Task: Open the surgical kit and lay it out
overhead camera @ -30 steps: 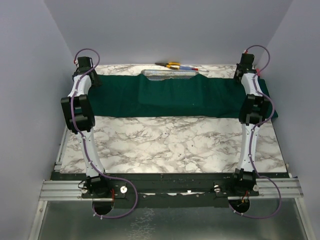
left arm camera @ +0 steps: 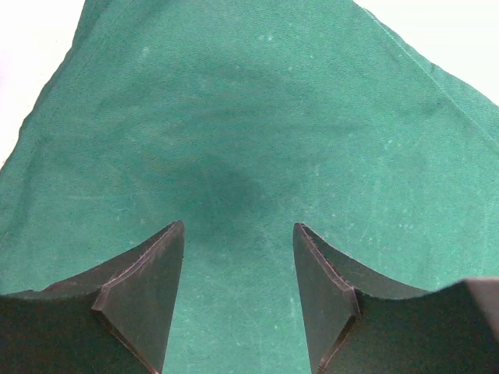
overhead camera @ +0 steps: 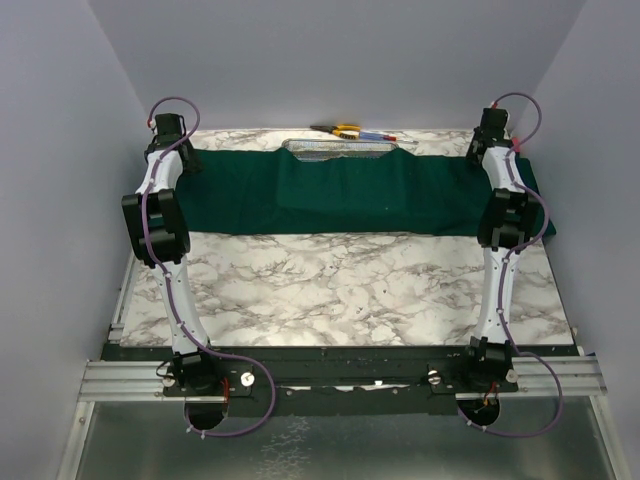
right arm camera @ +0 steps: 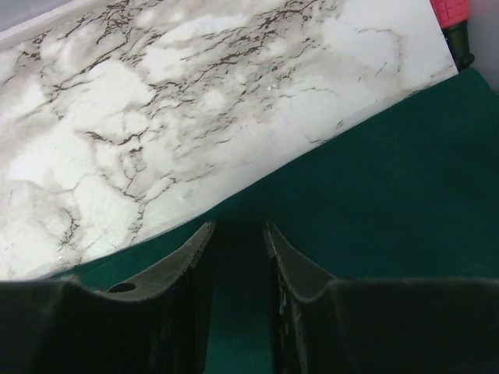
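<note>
A long dark green cloth (overhead camera: 340, 205) lies spread across the back of the marble table, covering part of a metal mesh tray (overhead camera: 340, 148). At the cloth's far left end, my left gripper hangs over the fabric, fingers apart with only cloth visible beneath them. At the far right end, my right gripper is at the cloth's back edge, its fingertips apart over the fabric; whether they touch it I cannot tell.
Yellow-handled tools (overhead camera: 345, 130) and a blue-handled one lie behind the tray. A red-handled item (right arm camera: 451, 12) is near the right wall. The front of the marble table (overhead camera: 350, 285) is clear. Walls border both sides.
The left arm looks unchanged.
</note>
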